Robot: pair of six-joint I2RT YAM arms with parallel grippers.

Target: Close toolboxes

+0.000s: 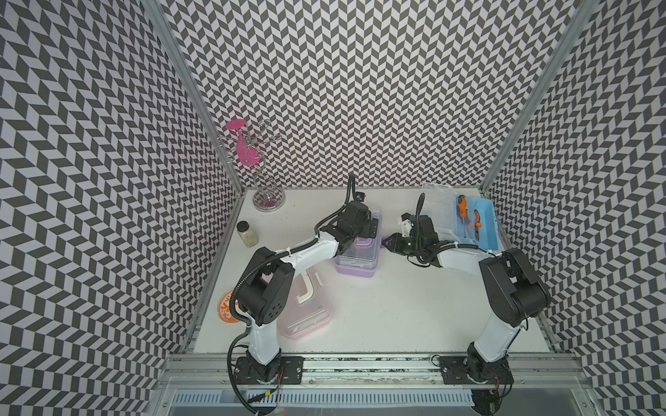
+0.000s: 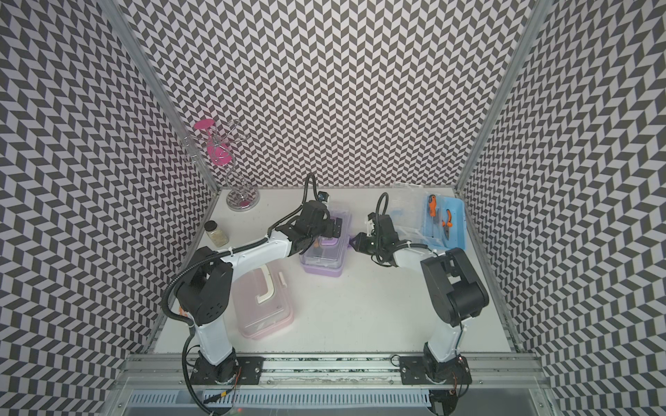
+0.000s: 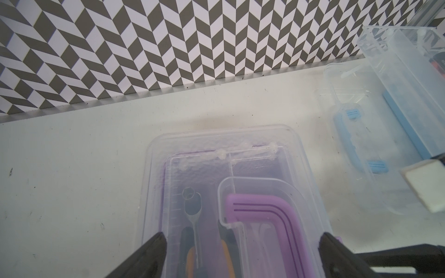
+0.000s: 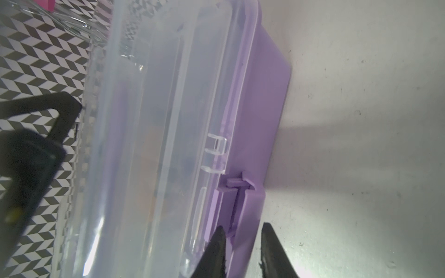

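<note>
A purple toolbox [image 1: 357, 271] stands mid-table with its clear lid [image 3: 194, 143] lying down over tools. Above this lid my left gripper is open, its fingers [image 3: 143, 252] spread wide. A purple latch [image 4: 248, 217] on the box's side is swung outward. My right gripper has its fingers [image 4: 273, 250] apart, one on each side of the latch, with a gap on the right. At the back right, a blue toolbox [image 1: 491, 222] stands open, its clear lid [image 1: 437, 208] folded out to the left. A pink toolbox [image 1: 305, 315] with its lid down sits front left.
A jar [image 1: 247, 234] and a metal stand with pink pieces [image 1: 268, 199] are at the left. An orange disc [image 1: 227, 306] lies near the left edge, partly behind my left arm. The front middle and right of the table are clear.
</note>
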